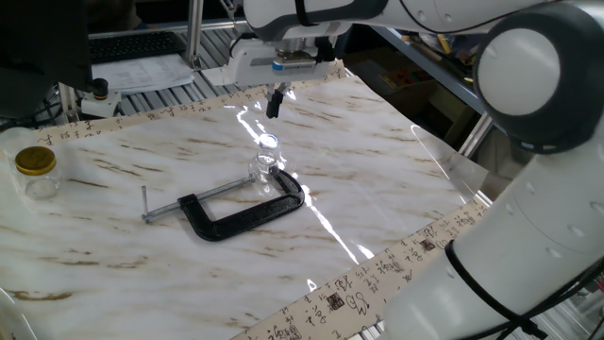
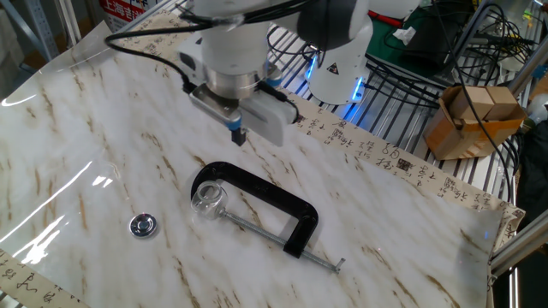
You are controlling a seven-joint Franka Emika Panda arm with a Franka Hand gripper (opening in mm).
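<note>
My gripper [image 1: 274,104] hangs above the marble-patterned tabletop, pointing down, with its dark fingertips together and nothing visible between them. Seen from the other side, the gripper [image 2: 237,135] is over the far part of the table, clear of the objects. A black C-clamp [image 2: 272,192] with a metal screw lies flat below. At one end of the clamp is a clear glass piece [image 2: 205,204]; whether the two touch is hard to tell. A small round silver object [image 2: 143,225] rests apart from them on the table.
A glass jar with a gold lid [image 1: 36,161] stands at the left in exterior view 1. Off the table lie a keyboard [image 1: 135,45] and an open cardboard box [image 2: 473,120]. Much of the tabletop around the clamp is bare.
</note>
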